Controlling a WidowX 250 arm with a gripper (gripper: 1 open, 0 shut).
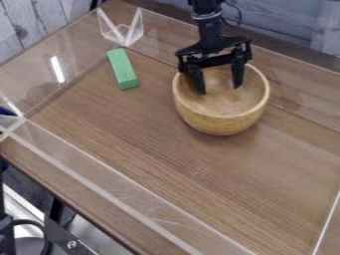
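Observation:
A round wooden bowl (221, 112) sits on the brown table (159, 179) right of centre. My black gripper (214, 76) comes down from the top of the view into the bowl's back part, its fingers apart and open, reaching inside the rim. Whether the fingertips touch the bowl is hard to tell.
A green block (122, 68) lies left of the bowl, with a clear V-shaped object (119, 27) behind it. Dark hardware sits at the lower left edge. The table's front and right are clear.

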